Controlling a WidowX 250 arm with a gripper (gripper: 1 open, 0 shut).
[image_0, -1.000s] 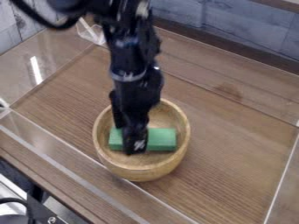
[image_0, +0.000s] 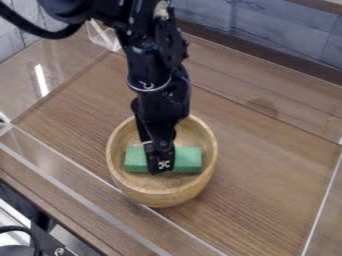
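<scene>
A wooden bowl (image_0: 160, 195) sits on the wooden surface, holding a green rectangular block (image_0: 186, 157). The black gripper (image_0: 159, 155) reaches down from above into the bowl, over the middle of the block, hiding part of it. The gripper is open; whether its fingertips touch the block cannot be told from this view.
The wooden surface (image_0: 261, 180) is clear to the right and left of the bowl. A grey-blue wall (image_0: 261, 30) runs along the back. Pale strips cross the surface at left and right, and dark hardware lies at the bottom-left corner.
The arm and gripper have shifted slightly over the bowl and now look more upright and narrower in view. The bowl and block appear in nearly the same place.
</scene>
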